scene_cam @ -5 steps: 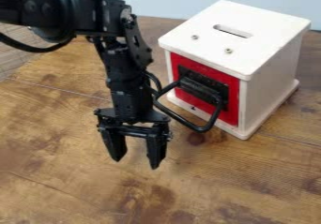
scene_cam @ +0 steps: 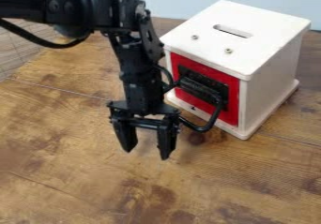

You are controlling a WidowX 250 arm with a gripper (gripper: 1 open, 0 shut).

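My black gripper [scene_cam: 146, 141] hangs point-down over the wooden table, left of and in front of a white box [scene_cam: 267, 82]. Its two fingers stand apart with only tabletop visible between them. The box has a sloped lid with a slot [scene_cam: 234, 30] and two small metal fittings, and a red front panel [scene_cam: 227, 117] carrying a black part. A black handle loops out from the front of that panel.
The wooden tabletop [scene_cam: 75, 181] is bare across the front and left. A pale surface shows at the top left behind the arm.
The gripper has shifted a little to the right and slightly up compared with a second ago. The box has not moved.
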